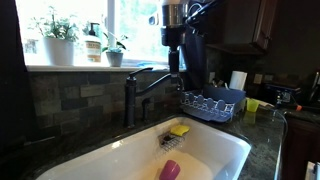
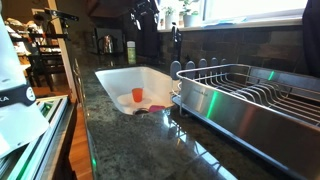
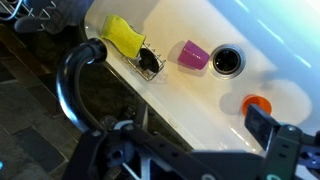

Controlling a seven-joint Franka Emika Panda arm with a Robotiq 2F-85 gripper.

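My gripper is open, its dark fingers spread wide over the white sink with nothing between them. In exterior view 1 the gripper hangs high, near the black faucet. A pink cup lies on its side on the sink floor beside the round drain. The same pink cup shows in exterior view 1. An orange cup is in the sink, close to the right finger in the wrist view; exterior view 2 also has the orange cup.
A yellow sponge sits by a small wire caddy at the sink wall. The curved faucet stands close by. A dish rack occupies the counter. Potted plants line the windowsill.
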